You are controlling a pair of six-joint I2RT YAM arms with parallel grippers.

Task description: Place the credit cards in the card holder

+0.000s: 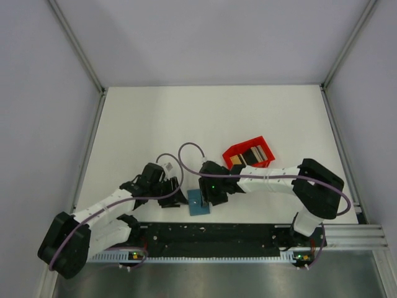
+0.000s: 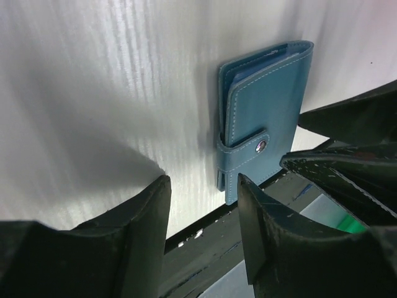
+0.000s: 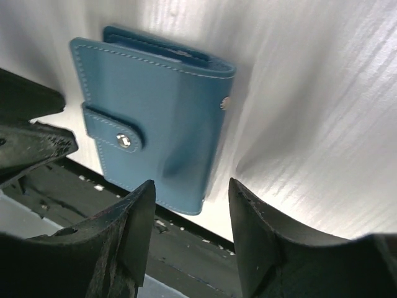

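Observation:
A dark blue card holder [image 1: 198,203] with a snap strap lies closed on the table. It is near the front edge, between both arms. My left gripper is at its left side, fingers apart, with bare table showing in the gap. The holder's near corner is beside the right-hand fingertip [image 2: 241,183]. In the right wrist view, my right gripper has its fingers apart at the other side of the card holder [image 3: 164,118], whose corner shows in the gap. Several cards [image 1: 253,156] sit in a red basket [image 1: 236,149].
The red basket stands behind my right arm. Free white table [image 1: 167,118] stretches across the back and far left. The table's dark front edge [image 1: 205,233] runs close to the holder. The two grippers are near each other.

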